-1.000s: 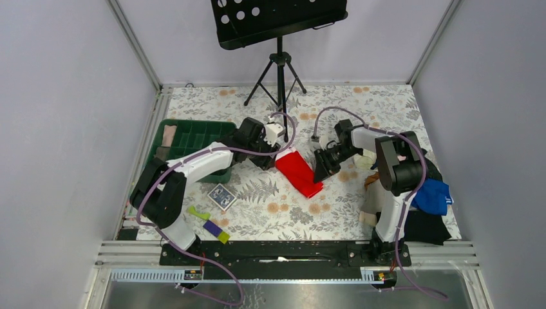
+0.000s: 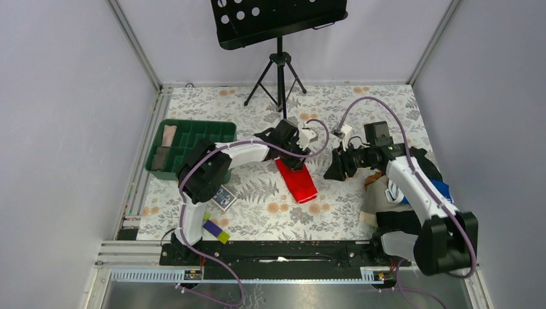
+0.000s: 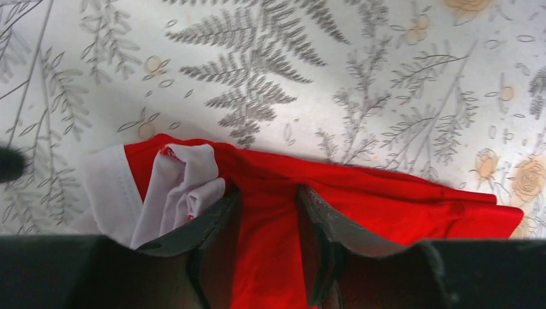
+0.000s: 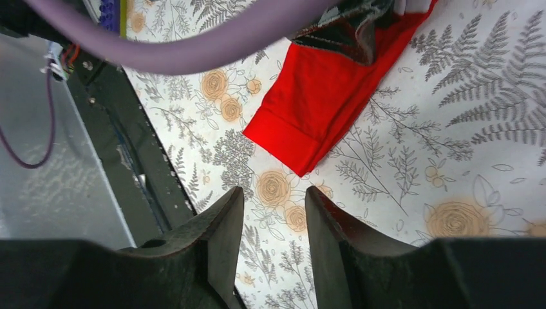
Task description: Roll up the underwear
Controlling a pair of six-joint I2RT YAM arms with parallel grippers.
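Note:
The red underwear [image 2: 297, 187] lies flattened on the floral cloth, its near end a narrow folded band. In the left wrist view a pale waistband [image 3: 112, 187] is bunched at the far end of the red fabric [image 3: 386, 212]. My left gripper is down on that end, fingers part open, red fabric between them. My right gripper hangs open over bare cloth to the right of the underwear [image 4: 328, 109], nothing between its fingers.
A green divided box [image 2: 193, 127] stands at the left, piled garments [image 2: 393, 219] lie at the right, a small card [image 2: 223, 197] sits near the left arm, and a music stand [image 2: 279, 71] rises at the back.
My left gripper has moved right onto the underwear's far end. My right gripper has withdrawn rightward from beside the underwear, its arm swinging out to the right.

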